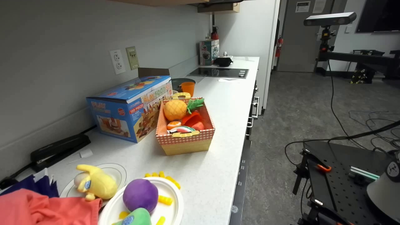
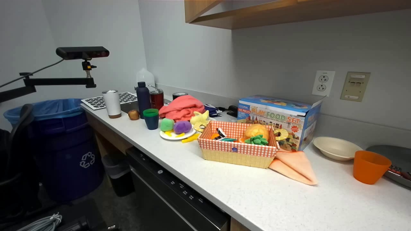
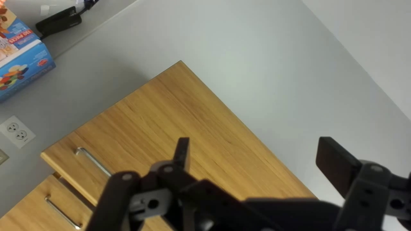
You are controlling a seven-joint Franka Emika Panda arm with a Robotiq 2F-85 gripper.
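Observation:
My gripper stands open in the wrist view, its two dark fingers wide apart and nothing between them. Behind it are a wooden cabinet (image 3: 161, 111) and the grey wall; neither exterior view shows the gripper. On the counter, a red-checked basket (image 1: 185, 144) holds a toy pineapple (image 1: 175, 110) and several other play foods. A white plate (image 1: 173, 204) carries a purple plush (image 1: 140, 195), a green plush (image 1: 137, 217) and yellow pieces. Beside that plate rests a yellow plush toy (image 1: 99, 183).
A play food box (image 1: 127, 108) stands against the wall behind the basket. An orange cup (image 2: 370, 166), a cream bowl (image 2: 336, 148) and a peach cloth (image 2: 294, 165) lie to its right; a blue cup (image 2: 151, 120) stands left. The counter's front strip (image 2: 246, 192) is clear.

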